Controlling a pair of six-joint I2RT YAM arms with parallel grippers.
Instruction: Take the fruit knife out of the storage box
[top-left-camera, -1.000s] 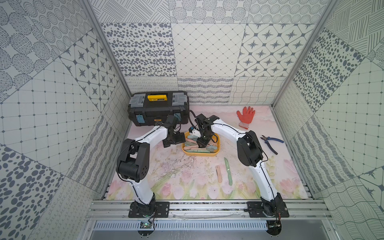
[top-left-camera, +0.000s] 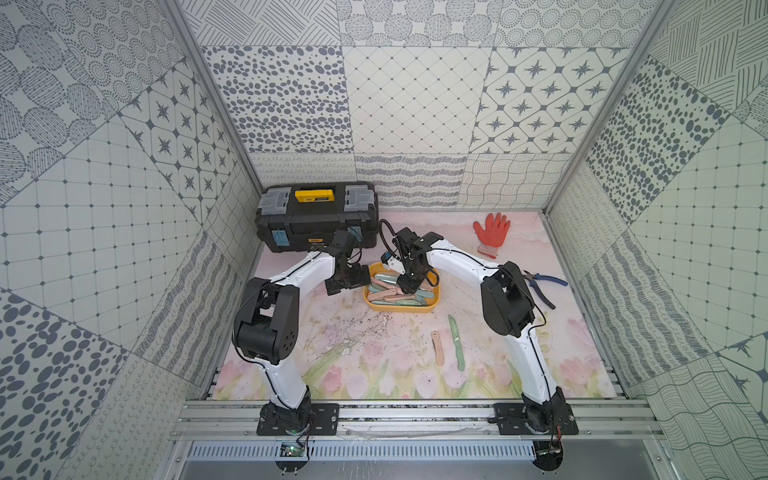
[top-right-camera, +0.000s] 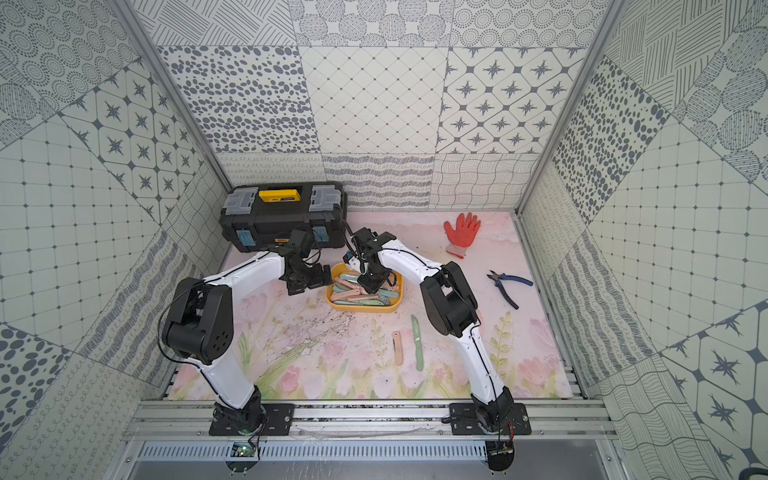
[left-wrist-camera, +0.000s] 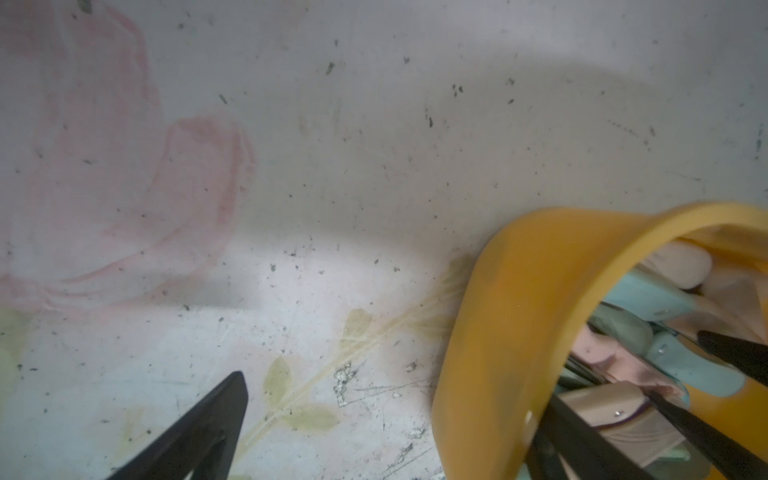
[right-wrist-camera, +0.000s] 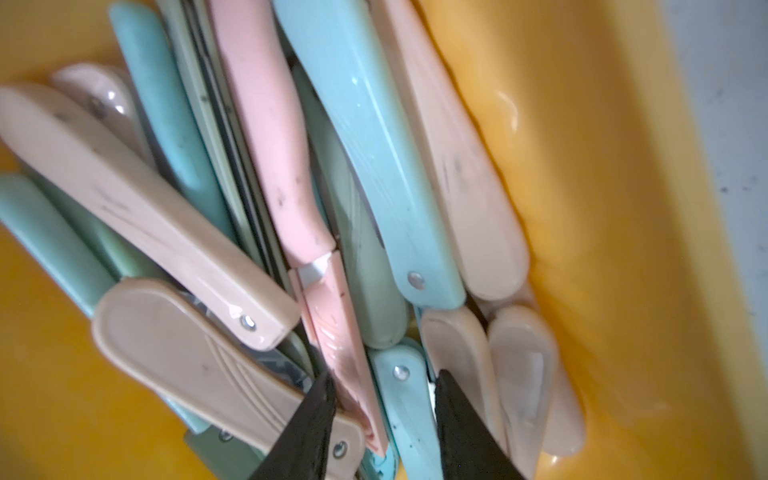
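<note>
A yellow storage box (top-left-camera: 432, 297) is packed with pink, beige, blue and green knives and handles. In the right wrist view a pink knife (right-wrist-camera: 268, 144) lies among them beside a blue handle (right-wrist-camera: 376, 152). My right gripper is low inside the box over these knives, its fingertips apart, with nothing clearly held. My left gripper stands open at the box's left end, one finger outside the wall, the other side overlapping the rim.
A black toolbox (top-left-camera: 316, 216) stands behind. A red glove (top-left-camera: 492, 232) and pliers (top-left-camera: 544, 284) lie at right. A beige handle (top-left-camera: 437, 348) and a green knife (top-left-camera: 456, 342) lie on the open table in front of the box.
My right arm has shifted slightly to the right over the box, and some contents look a little rearranged. The left arm is still.
</note>
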